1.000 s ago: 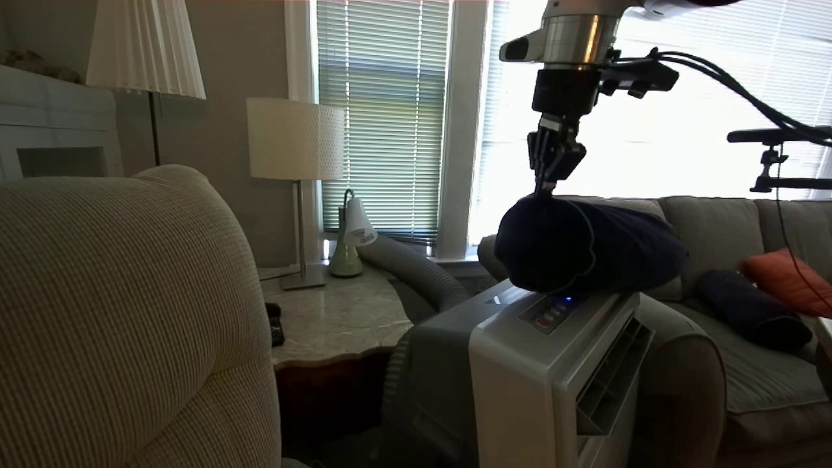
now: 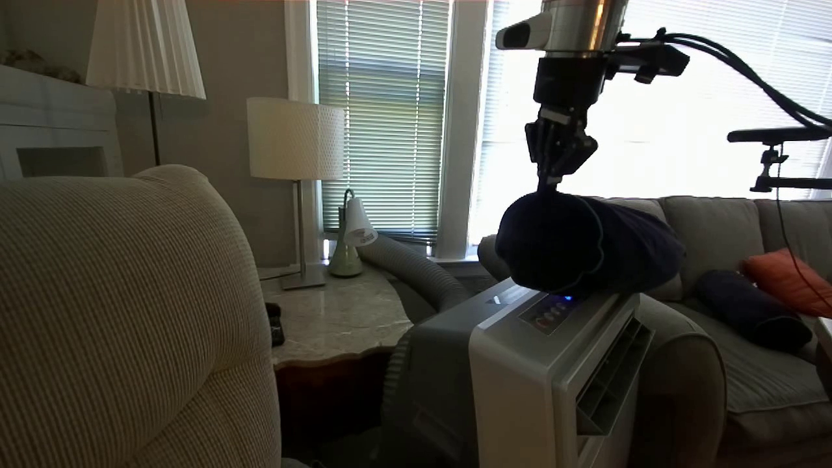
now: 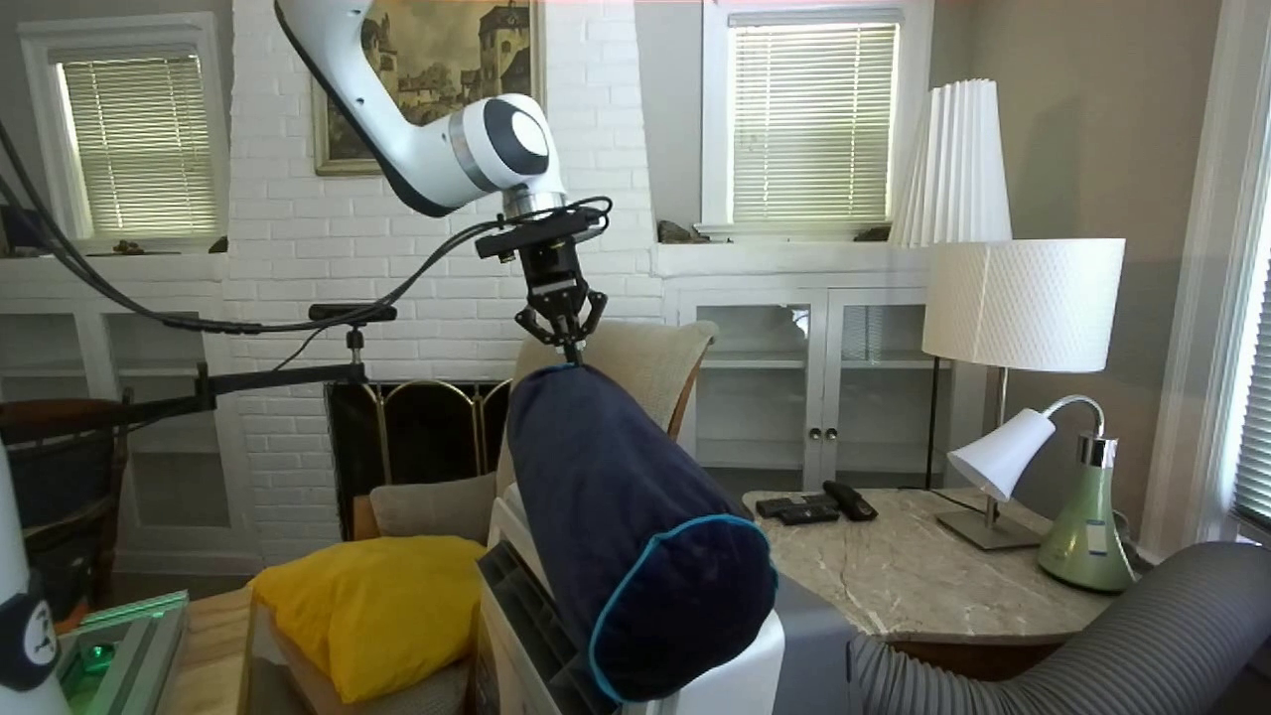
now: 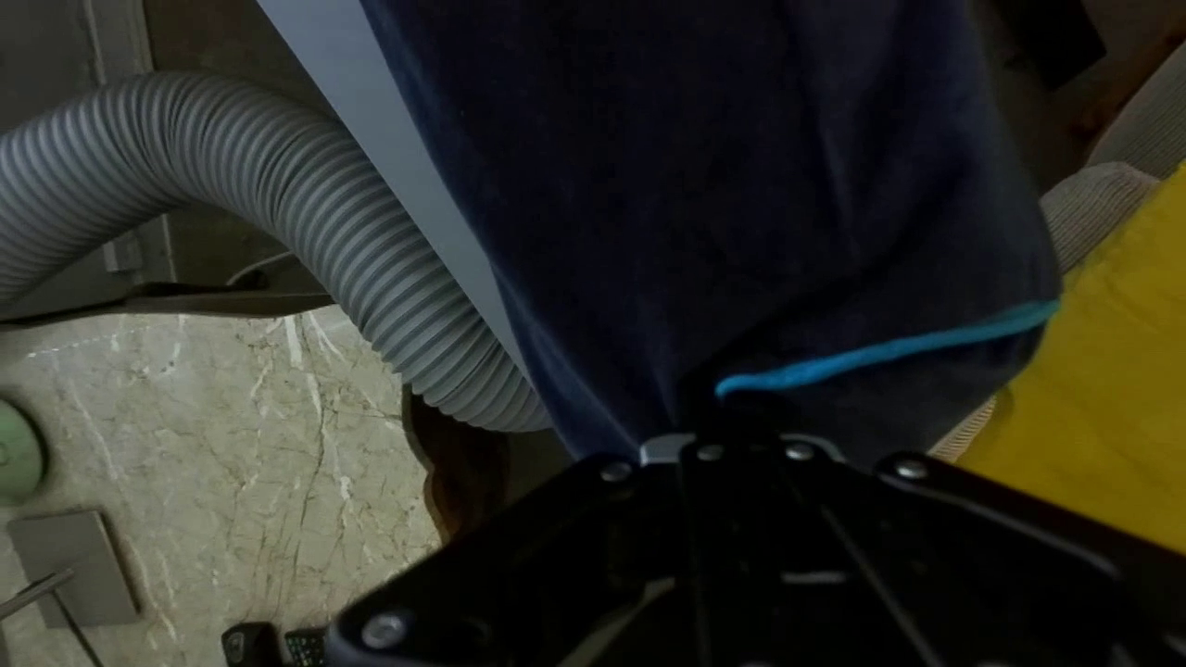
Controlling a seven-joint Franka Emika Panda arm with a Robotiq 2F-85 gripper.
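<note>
A dark navy bolster pillow (image 3: 632, 512) with bright blue piping lies across the top of the white and grey portable air conditioner (image 2: 511, 366). From above, my gripper (image 3: 573, 356) reaches down to one end of the bolster and is shut on a pinch of its cloth. In the wrist view, the navy fabric (image 4: 712, 222) gathers into folds at the fingertips, close to the blue piping (image 4: 889, 351). Exterior view 1 has the bolster resting over the unit's top edge, its near end beneath the fingers. The pinched cloth itself is mostly hidden by the fingers.
A marble-topped table (image 3: 917, 572) with lamps and remotes stands beside the unit, and a ribbed hose (image 4: 278, 189) curves near it. A yellow pillow (image 3: 381, 608) lies on a chair. On the couch are another dark bolster (image 2: 753, 308) and an orange pillow (image 2: 788, 273).
The arm has shifted slightly, with the gripper a little higher and to the right in exterior view 1. The bolster's near end has turned slightly; it still lies on the unit.
</note>
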